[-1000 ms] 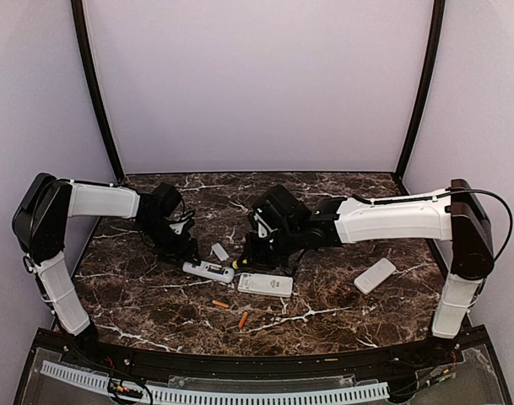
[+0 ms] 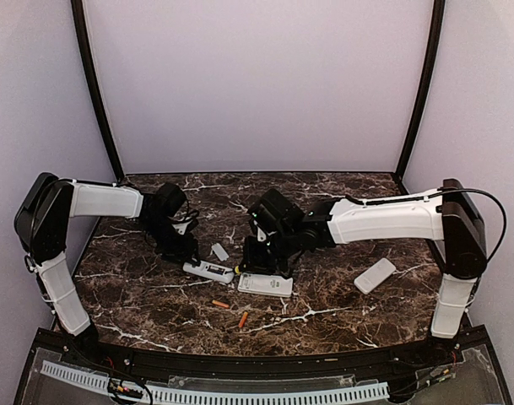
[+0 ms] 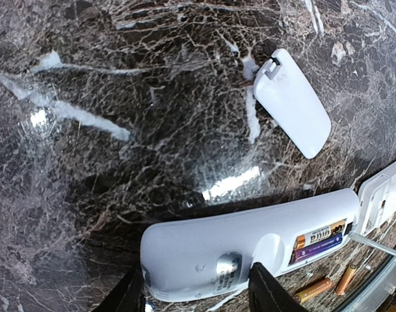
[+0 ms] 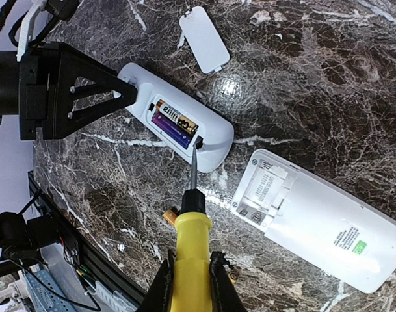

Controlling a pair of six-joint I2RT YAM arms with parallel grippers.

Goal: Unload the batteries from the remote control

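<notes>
A white remote [image 3: 204, 247] lies with its compartment uncovered, two batteries [image 4: 173, 123] inside. My left gripper straddles the remote's left end, fingers apart around it; whether they grip is unclear. My right gripper is shut on a yellow screwdriver [image 4: 191, 260], whose tip is at the compartment's end beside the batteries. The small white battery cover [image 3: 292, 104] lies apart behind the remote. Loose orange batteries [image 2: 243, 319] [image 2: 220, 304] lie on the marble table toward the front.
A second white remote [image 4: 328, 234], its compartment uncovered, lies right of the first. Another white piece [image 2: 374, 275] lies at the table's right. The back and left front of the table [image 2: 138, 312] are clear.
My right arm and the screwdriver have shifted very slightly toward the remote's compartment. The left arm has moved only slightly, and the loose objects look unchanged.
</notes>
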